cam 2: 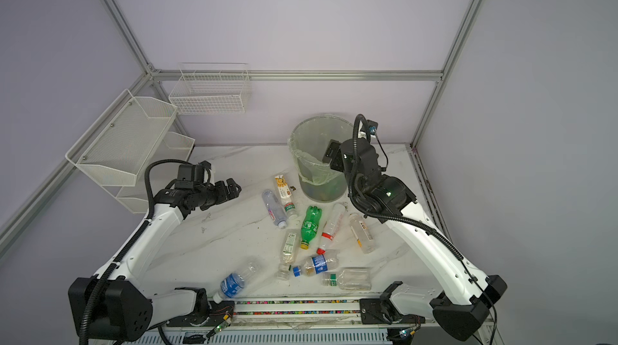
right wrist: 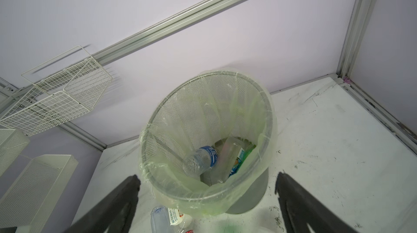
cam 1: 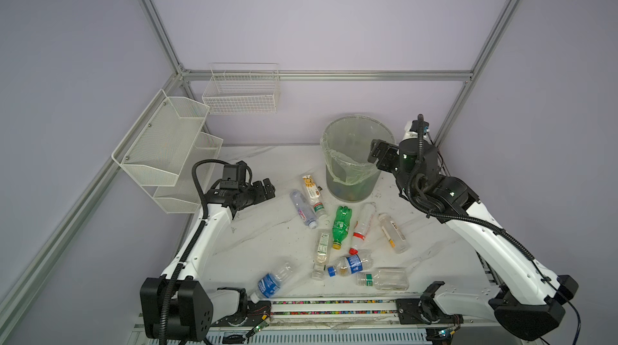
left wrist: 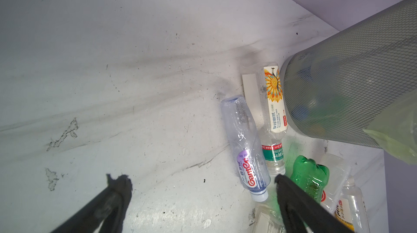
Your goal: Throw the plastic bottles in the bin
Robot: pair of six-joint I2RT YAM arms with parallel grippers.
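Note:
The mesh bin (right wrist: 256, 191), lined with a pale green bag, stands at the back; several bottles, one with a blue label (right wrist: 202, 159), lie inside. My right gripper (cam 1: 377, 152) is open and empty beside the bin's right rim. To the left of the scattered bottles, my left gripper (cam 1: 265, 190) hovers open. On the table in front of the bin lie a purple-label bottle (left wrist: 247, 154), a butterfly-label bottle (left wrist: 274, 102), a green bottle (cam 1: 341, 226), a red-capped bottle (cam 1: 362, 228) and several other clear ones. A large blue-label bottle (cam 1: 273, 282) lies at the front left edge.
White mesh shelves (cam 1: 161, 145) stand at the left, and a wire basket (cam 1: 241, 94) hangs on the back wall. Bare tabletop (left wrist: 130, 80) spreads left of the bottles and right of the bin.

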